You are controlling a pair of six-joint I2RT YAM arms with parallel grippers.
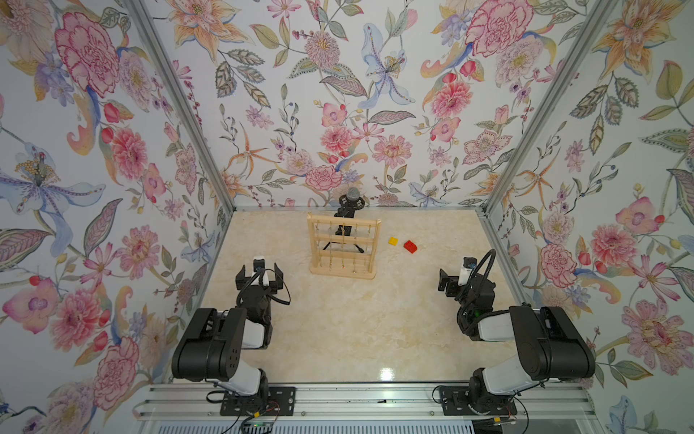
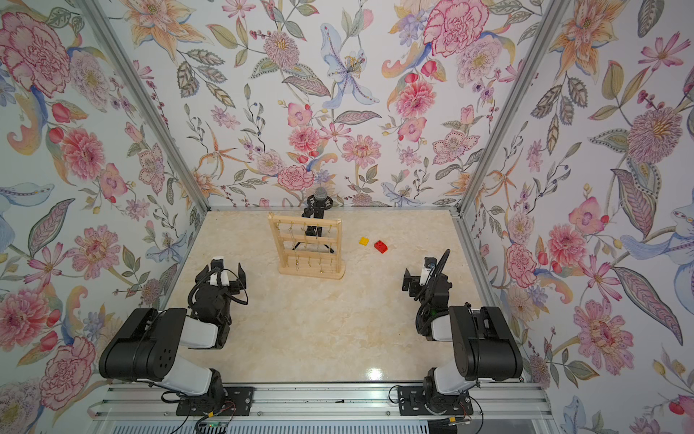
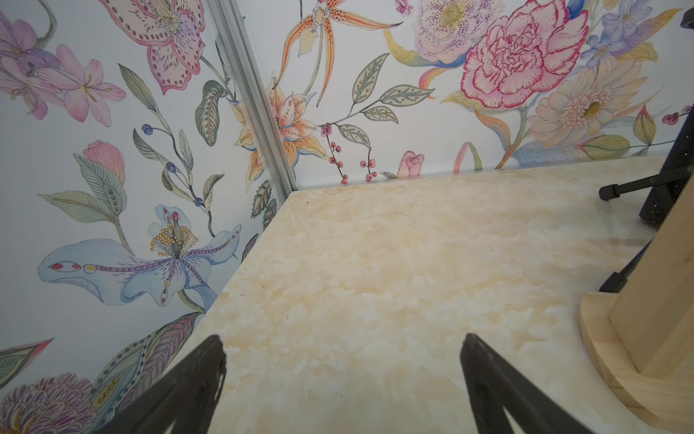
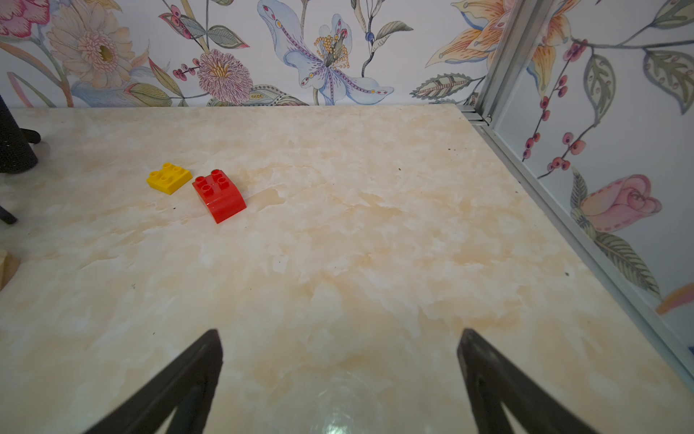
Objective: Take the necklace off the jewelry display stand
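A light wooden jewelry display stand (image 1: 343, 274) with several rails stands at the centre back of the table; small thin necklaces hang from it, too fine to tell apart. Part of its base (image 3: 629, 376) shows at the right edge of the left wrist view. My left gripper (image 1: 259, 272) stands open at the left side, apart from the stand, with nothing between its fingers. My right gripper (image 2: 410, 280) is open at the right side, also empty and clear of the stand.
Behind the stand is a black device on legs (image 2: 318, 206). A yellow brick (image 4: 169, 179) and a red brick (image 4: 219, 196) lie right of it. The front of the table (image 1: 368, 332) and both back corners are clear, with patterned walls around.
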